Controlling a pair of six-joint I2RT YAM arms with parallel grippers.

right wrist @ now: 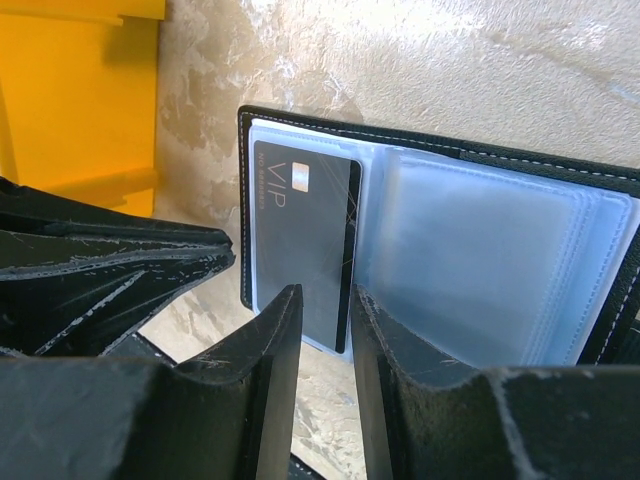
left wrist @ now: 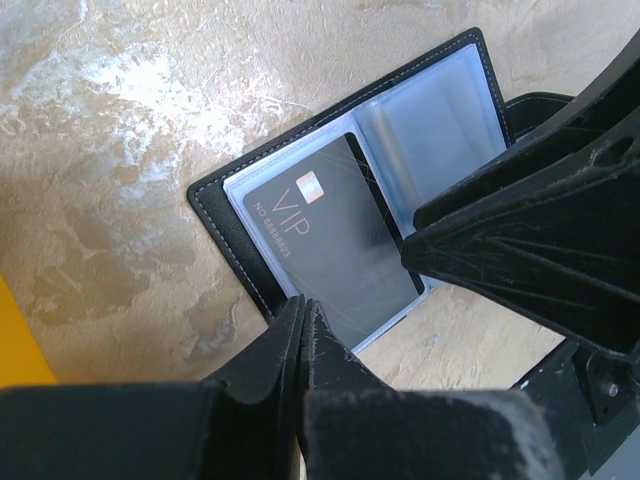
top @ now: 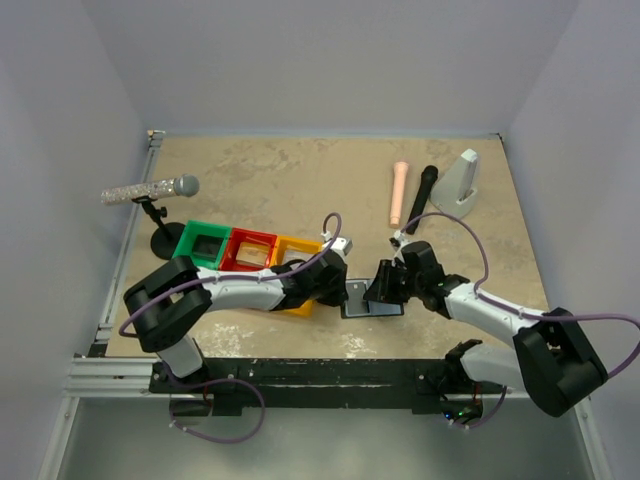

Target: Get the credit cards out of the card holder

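Observation:
The card holder lies spread flat on the table, black with stitched edges and clear sleeves. In one sleeve sits a dark grey VIP card with a gold chip; the neighbouring sleeve looks clear, with no card visible. At the holder's card-side edge, my left gripper is shut, nothing showing between its fingers. My right gripper is part open over the card's dark-striped edge. A narrow gap parts its fingertips, and no card is pinched there. Whether the tips touch the sleeve, I cannot tell.
Green, red and yellow boxes stand to the left, the yellow one close to my left arm. A microphone on a stand is farther left. Two more microphones and a white stand lie back right. Bare table stretches behind the arms.

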